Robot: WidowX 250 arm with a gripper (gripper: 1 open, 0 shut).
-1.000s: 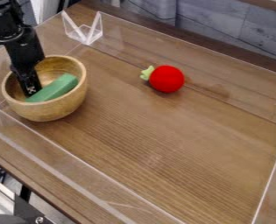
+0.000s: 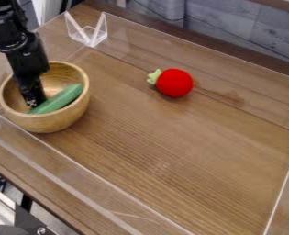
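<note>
A wooden bowl [image 2: 63,122] sits at the left of the table with a green oblong object [image 2: 57,99] lying inside it. My black gripper [image 2: 31,99] reaches down into the bowl from the upper left, beside the green object; its fingertips are dark and partly hidden, so I cannot see clearly what is between them. A red tomato-like object [image 2: 175,83] with a green top lies on the table at centre back.
A small white wire or clear holder [image 2: 88,29] stands at the back left. The middle and right of the table [image 2: 195,165] are bare except for the red object.
The bowl and the green object in it have shifted slightly toward the front. My gripper has moved only a little.
</note>
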